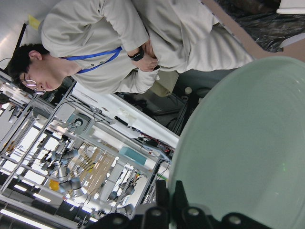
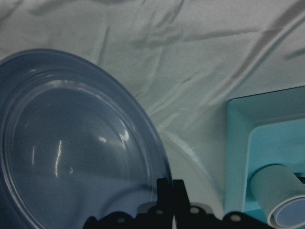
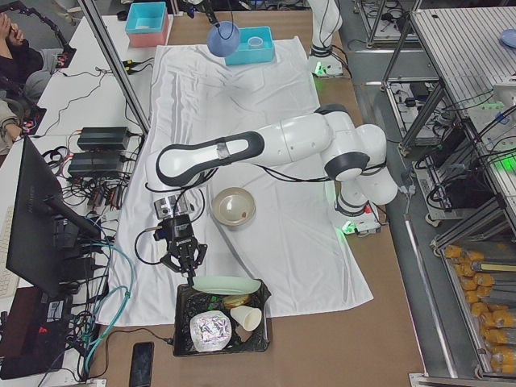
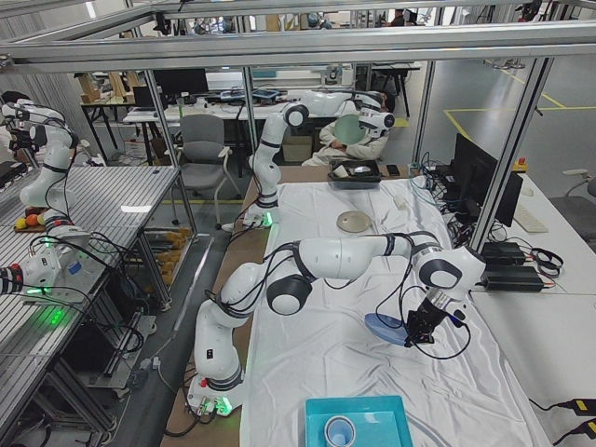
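Observation:
A pale green plate (image 3: 226,285) hangs above the black bin (image 3: 222,345), tilted nearly upright in the right camera view, with my left gripper shut on its rim. It fills much of the left wrist view. A blue plate (image 2: 71,133) is held by my right gripper, shut on its rim; in the right camera view it is above the cloth, beside the blue tray. The bin holds a foil-covered item (image 3: 210,330), a white cup (image 3: 247,318) and a yellow item.
A beige bowl (image 3: 233,206) rests on the white cloth (image 3: 298,266). The blue tray (image 4: 372,419) with a cup (image 4: 339,432) stands at the right arm's end. A monitor and cables line the table's side; a person sits beyond the bin.

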